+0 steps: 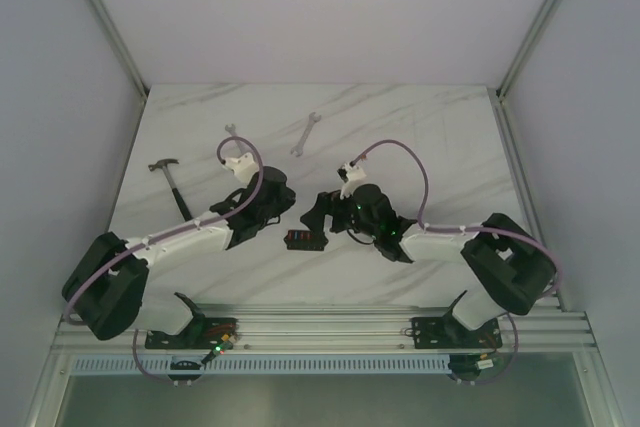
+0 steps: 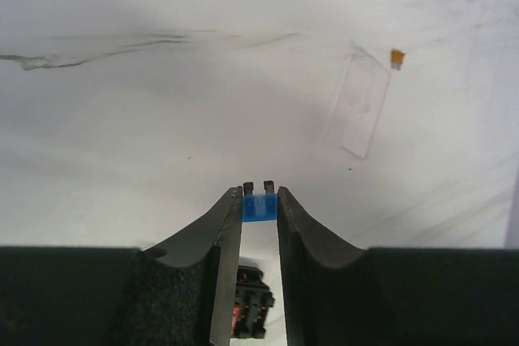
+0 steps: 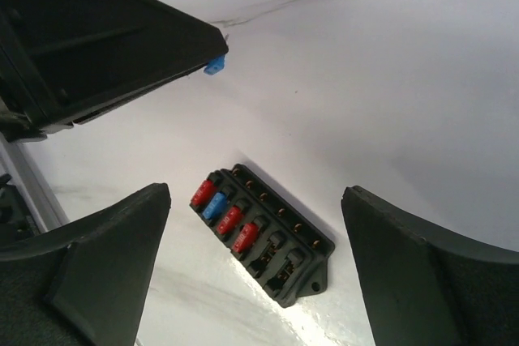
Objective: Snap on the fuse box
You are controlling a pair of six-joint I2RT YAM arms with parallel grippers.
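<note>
The fuse box lies on the white table, holding red and blue fuses, with empty slots at one end; it also shows below the arms in the top view. My left gripper is shut on a blue fuse, above and to the left of the box. The blue piece also peeks from its tip in the right wrist view. My right gripper stands open over the fuse box, with nothing between its fingers.
A hammer lies at the left, two wrenches at the back. The right of the table is clear. A small orange piece and a clear plastic piece show in the left wrist view.
</note>
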